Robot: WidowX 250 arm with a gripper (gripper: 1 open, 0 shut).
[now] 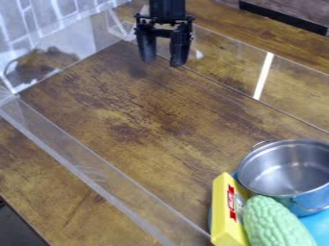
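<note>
My black gripper (164, 48) hangs at the top centre of the camera view, over the back of the wooden table (141, 125). Its two fingers stand apart, with nothing visible between them.
A steel pot (286, 171), a yellow box (226, 216) and a green bumpy object (274, 226) sit at the lower right, by something blue. Clear plastic walls border the work area. The middle of the table is bare.
</note>
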